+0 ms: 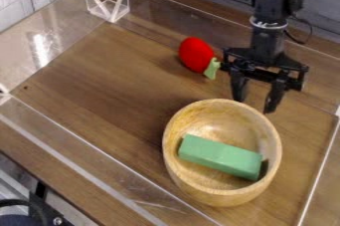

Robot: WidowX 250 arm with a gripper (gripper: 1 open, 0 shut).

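My black gripper hangs at the upper right, its fingers apart and pointing down just behind the beige bowl, with nothing visible between them. In the bowl lies a green block. A red object with a light green tip lies on the wooden table, left of the gripper.
A clear V-shaped plastic holder stands at the back left edge. The left and middle of the table are otherwise free. A raised edge runs along the back, and dark cables show at the lower left corner.
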